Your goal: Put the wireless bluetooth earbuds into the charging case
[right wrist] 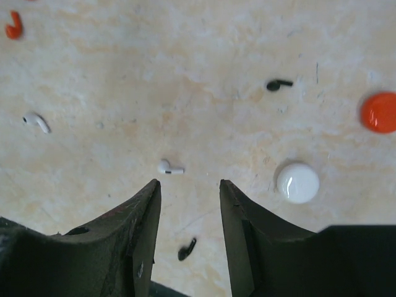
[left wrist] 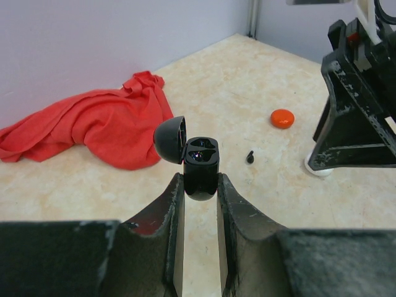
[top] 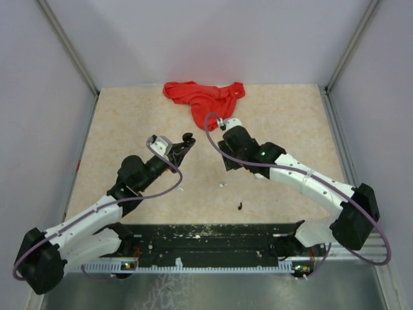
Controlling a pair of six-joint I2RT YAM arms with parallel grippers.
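Observation:
My left gripper is shut on a small black charging case (left wrist: 202,164) with its lid flipped open; cavities show in its top. My right gripper stands open above the table, to the right of the left one. Below it lie a white earbud (right wrist: 170,168), a second white earbud (right wrist: 37,120), a black earbud (right wrist: 278,85) and another black earbud (right wrist: 185,250).
A white round case (right wrist: 297,183), an orange round case (right wrist: 378,112) and a small orange piece (right wrist: 14,26) lie on the table. A red cloth (top: 208,100) lies at the back. The rest of the tabletop (top: 116,116) is mostly clear.

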